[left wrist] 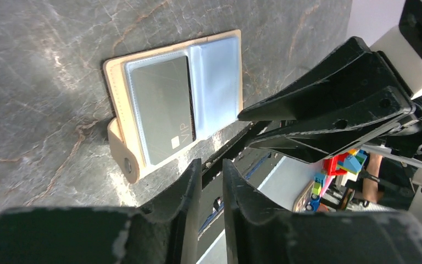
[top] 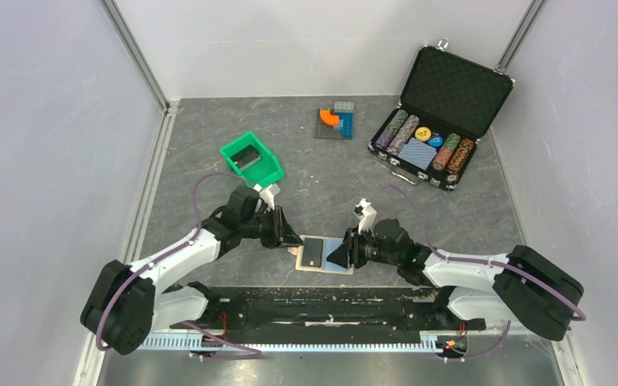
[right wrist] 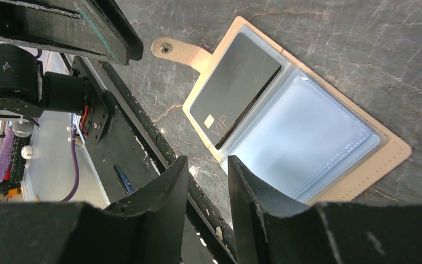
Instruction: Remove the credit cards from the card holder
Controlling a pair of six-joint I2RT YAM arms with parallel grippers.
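The tan card holder [top: 326, 267] lies open on the grey table at the front middle, its clasp strap toward the left. A black card marked VIP [left wrist: 159, 110] [right wrist: 233, 82] sits in one side; the other side holds a light blue sleeve [left wrist: 215, 82] [right wrist: 302, 137]. My left gripper [top: 290, 240] hovers just left of the holder, part open with a narrow empty gap. My right gripper [top: 339, 256] is over the blue side, also part open with nothing visible between its fingers.
A green bin [top: 271, 172] with a dark item stands back left. A toy brick plate [top: 327, 133] is at the back middle, an open poker chip case [top: 456, 80] back right. The table's front edge lies close below the holder.
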